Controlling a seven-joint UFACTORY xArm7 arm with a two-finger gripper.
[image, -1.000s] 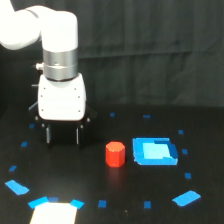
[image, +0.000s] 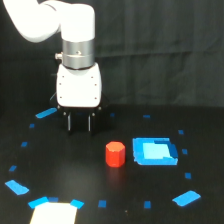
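A small red block (image: 115, 154) with an angular outline stands on the dark table, near the middle of the view. Just to its right lies a blue square frame (image: 137, 146) around a pale inner area. Behind and to the left of the red block, my gripper (image: 80, 123) hangs with its two thin dark fingers apart. Nothing shows between them, and they look clear of the block. How high the fingertips are above the table is hard to tell.
Blue tape pieces (image: 186, 198) and small blue marks are scattered over the black surface. A pale square (image: 53, 213) sits at the lower left edge. A dark curtain (image: 160, 50) closes off the back. Open table surrounds the red block.
My gripper has shifted right and somewhat up in the view, and it looks smaller. The red block and the blue frame have stayed in place.
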